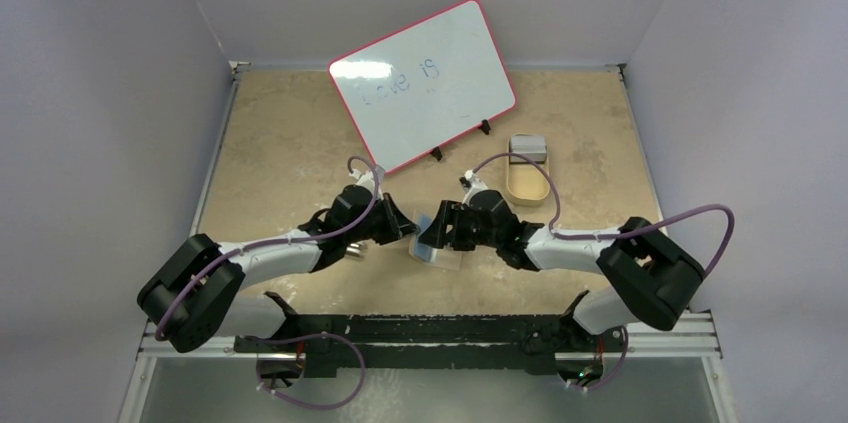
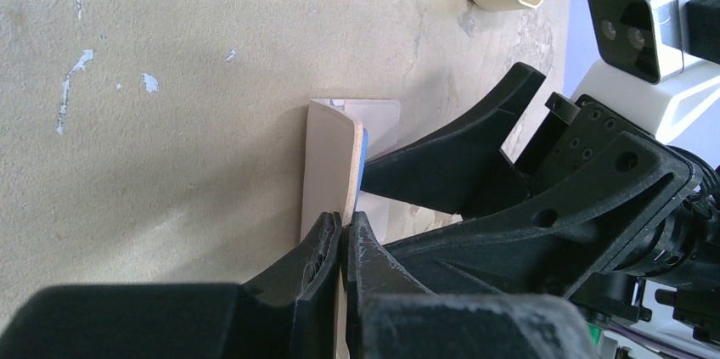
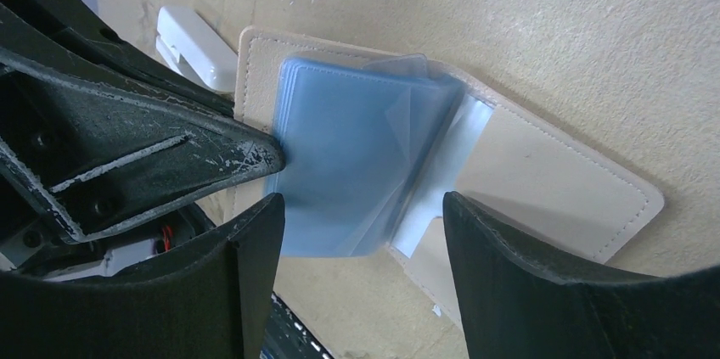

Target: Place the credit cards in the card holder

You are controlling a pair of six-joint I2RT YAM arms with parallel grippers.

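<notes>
A tan card holder point(image 2: 327, 164) is at the front middle, one flap raised, with a blue card sleeve point(image 3: 348, 147) inside and a light strip in its fold. My left gripper is shut on the raised edge of the holder. My right gripper stands open at the holder; in the left wrist view its fingertips sit right beside the blue part, and in the right wrist view they frame the blue sleeve and fold.
A beige container point(image 1: 527, 178) with a grey block point(image 1: 527, 147) stands behind my right arm. The whiteboard point(image 1: 420, 83) lies across the back. Small metal objects point(image 1: 355, 250) lie beside the left gripper.
</notes>
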